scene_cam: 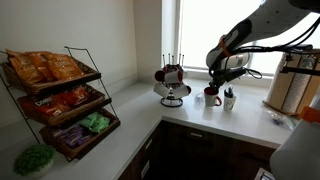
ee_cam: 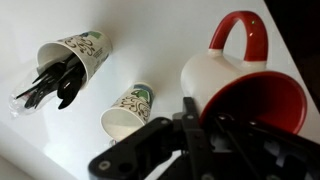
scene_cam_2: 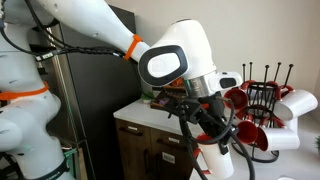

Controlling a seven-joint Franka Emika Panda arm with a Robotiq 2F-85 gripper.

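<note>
A white mug with a red handle and red inside [ee_cam: 222, 75] fills the right of the wrist view, its opening facing the camera. My gripper is shut on the mug's rim, one finger apparently inside and the other outside; the exact contact is partly hidden. In exterior view 1 the mug [scene_cam: 211, 97] is at the right part of the counter under the arm. Exterior view 2 shows the mug [scene_cam_2: 216, 160] below the gripper, which partly covers it. Whether its base touches the counter, I cannot tell.
Close to the mug are an empty patterned paper cup [ee_cam: 137, 100] and another paper cup [ee_cam: 90, 50] holding black utensils. A rack of red and white mugs [scene_cam: 172, 88] stands left along the counter [scene_cam: 130, 115]. Farther left is a snack shelf [scene_cam: 75, 132]. Counter between them is clear.
</note>
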